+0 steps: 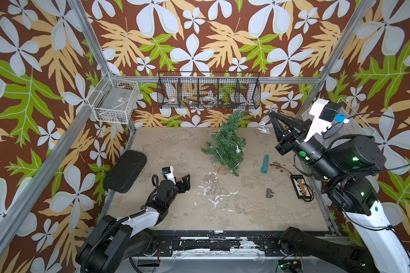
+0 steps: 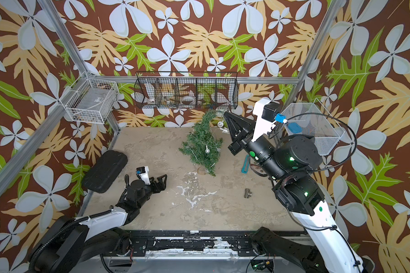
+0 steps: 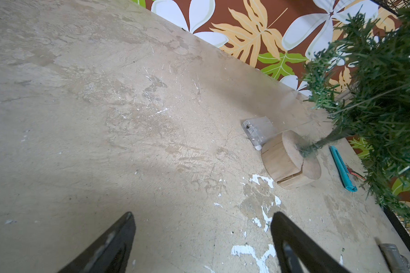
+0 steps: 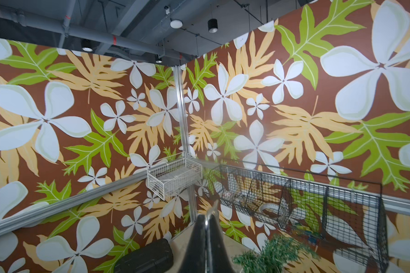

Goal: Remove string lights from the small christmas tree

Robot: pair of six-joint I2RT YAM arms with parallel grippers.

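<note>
The small green tree [image 1: 226, 146] stands on the table in the middle, its round wooden base [image 3: 284, 157] showing in the left wrist view. A thin wire runs from its branches toward a clear box [image 3: 259, 129] on the tabletop. Above and right of the tree, my right gripper [image 1: 270, 113] is shut on the string lights [image 1: 263, 125], whose pale pieces hang by its fingertips. The right wrist view shows the gripper's fingers [image 4: 198, 245] together, with a blurred pale bit at the tips. My left gripper [image 1: 187, 182] stands open and empty, low at the left, apart from the tree.
A black wire basket [image 1: 209, 93] hangs behind the tree, and a white basket [image 1: 116, 100] at the back left. A black case [image 1: 125, 171] lies left. Right of the tree are a teal tool [image 1: 265, 163] and a metal fitting [image 1: 269, 193]. The front middle is clear.
</note>
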